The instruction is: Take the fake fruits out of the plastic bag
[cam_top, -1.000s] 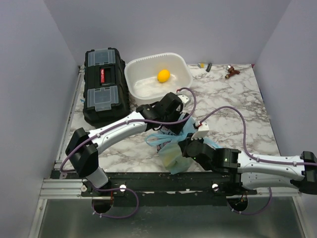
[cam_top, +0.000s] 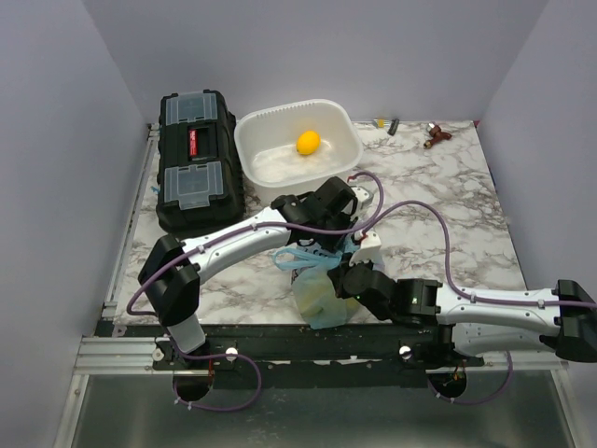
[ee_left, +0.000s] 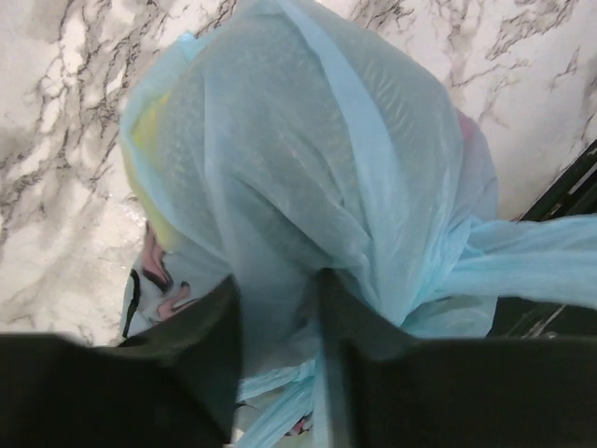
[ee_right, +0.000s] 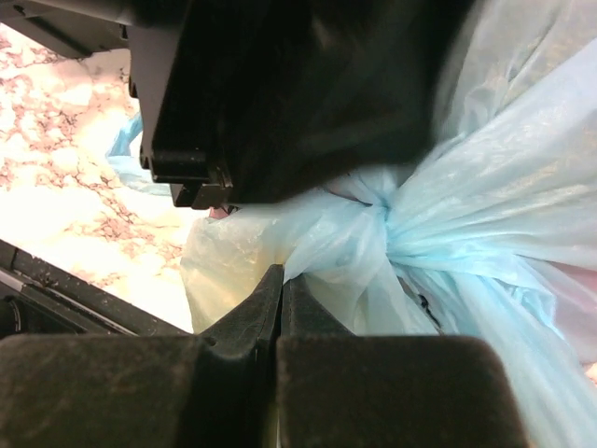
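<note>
The knotted light-blue plastic bag (cam_top: 319, 301) lies near the table's front edge, partly hidden by both arms. Through its film in the left wrist view, something yellow (ee_left: 147, 140) and a grey-pink patterned shape (ee_left: 168, 289) show dimly. My left gripper is over the bag, its blurred dark fingers apart with bag film visible in the gap. In the right wrist view my right gripper is shut at the bag's gathered neck (ee_right: 387, 229), a fold of film running into its fingertips. The large dark left arm hides part of that view.
Behind the arms stands a white bin (cam_top: 266, 168) holding a yellow fruit (cam_top: 308, 142). A black toolbox (cam_top: 194, 163) is at the left. Small items, including a brown one (cam_top: 436, 136), lie at the back right. The table's right side (cam_top: 448, 229) is otherwise clear.
The left gripper has shifted to the right over the bag. The right gripper moved left against the bag. The bag stays roughly in place.
</note>
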